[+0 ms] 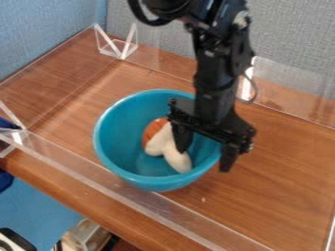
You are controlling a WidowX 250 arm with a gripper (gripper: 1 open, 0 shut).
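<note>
A turquoise bowl [124, 157] sits on the wooden table [271, 196], holding a pale, elongated item [174, 156] and an orange-red round item [153, 126] behind it. My black gripper [205, 144] is lowered at the bowl's right side, one finger over the inside and the other at or beyond the right rim. Its fingers look apart; whether anything is between them is hard to tell.
Clear plastic edging runs along the table's front and back. Clear holders stand at the back left and left edge. Blue material lies at the lower left. The table's right part and far left are otherwise clear.
</note>
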